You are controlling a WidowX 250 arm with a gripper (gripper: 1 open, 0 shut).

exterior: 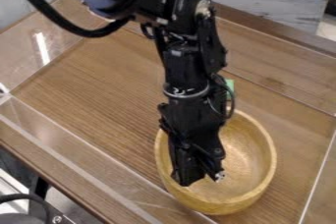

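A black robot arm reaches down from the top left, its gripper [195,167] lowered into a yellow oval bowl [247,191] at the lower right of the table. The gripper is shut, with nothing visible between its fingers; its tips are partly hard to make out against the bowl. A small green object [227,86] shows behind the arm, mostly hidden.
The wooden table [92,90] is clear to the left. Clear strips run along its front left edge and at the right. A pale grey backdrop stands behind the back edge, and a dark cable lies at the bottom left.
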